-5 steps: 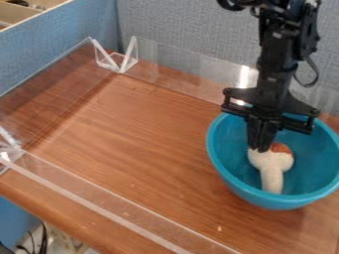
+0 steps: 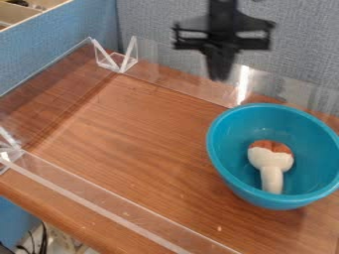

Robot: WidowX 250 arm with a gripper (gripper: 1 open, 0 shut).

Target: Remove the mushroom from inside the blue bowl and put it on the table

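Observation:
The mushroom [image 2: 271, 162], with a white stem and a reddish-brown and white cap, lies inside the blue bowl [image 2: 225, 164] on the right of the table. Its stem points toward the near side of the bowl. High at the back, above and to the left of the bowl, is my dark gripper [image 2: 220, 72]. It is clear of the mushroom and blurred by motion, so its finger opening cannot be made out. Nothing shows hanging from it.
The wooden table [image 2: 133, 134] is bare to the left of the bowl. Low transparent walls line its edges, with a white corner bracket [image 2: 117, 58] at the back left. A grey panel [image 2: 159, 25] stands behind.
My gripper has risen out of the bowl and moved up and to the left. The mushroom is still in the bowl, in nearly the same place.

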